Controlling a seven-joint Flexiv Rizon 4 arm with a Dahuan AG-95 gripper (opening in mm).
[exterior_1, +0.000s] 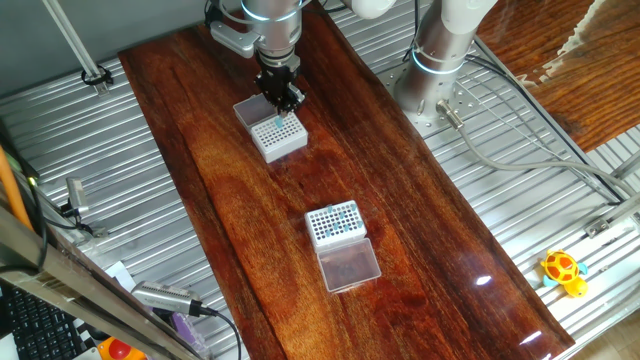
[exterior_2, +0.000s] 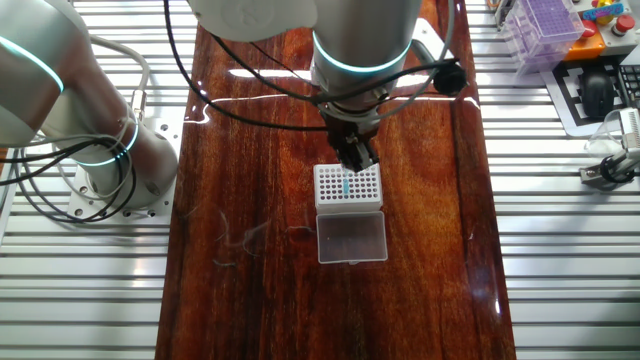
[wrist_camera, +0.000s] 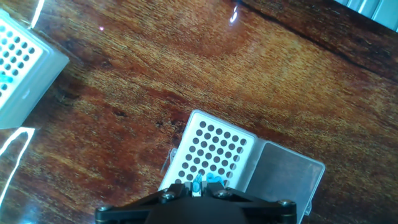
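Observation:
A white tube rack (exterior_1: 280, 138) with rows of round holes stands toward the far end of the wooden table, its clear lid folded open. Just over it is my gripper, pointing down. In the wrist view a small teal tube (wrist_camera: 197, 183) shows at the fingertips, which look closed around it; its lower end is hidden. A second teal piece (wrist_camera: 214, 179) shows right beside it at the rack. Exterior view 2 shows one teal tube (exterior_2: 346, 187) at the rack, near the gripper. Another white rack (exterior_1: 336, 224), holding several teal tubes, sits nearer the table's middle.
The middle rack's clear lid (exterior_1: 350, 265) lies open toward the near side. Bare wood (exterior_1: 400, 220) surrounds both racks. The robot's base (exterior_1: 425, 90) stands at the table's right edge, and a toy turtle (exterior_1: 562, 270) lies farther right.

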